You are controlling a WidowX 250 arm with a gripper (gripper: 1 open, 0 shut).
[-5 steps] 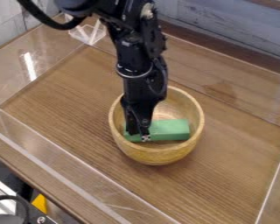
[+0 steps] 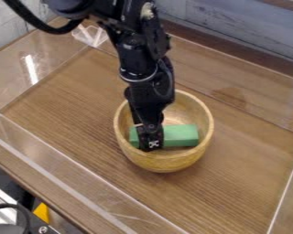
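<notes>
The black robot gripper [image 2: 149, 123] hangs down from the top centre into a yellow wooden bowl [image 2: 174, 161]. Its fingertips reach low inside the bowl at the left part of a green block [image 2: 182, 136] lying there. The gripper is open, and its fingers hide part of the block; whether they touch it is unclear.
The wooden table [image 2: 63, 119] has free room left and right of the bowl. Low clear plastic walls stand at the back and left edges. A black cable [image 2: 12, 208] and a small yellow object lie at the bottom left corner.
The gripper has turned slightly, low in the bowl, over the left part of the green block. The bowl and block look nearly unmoved.
</notes>
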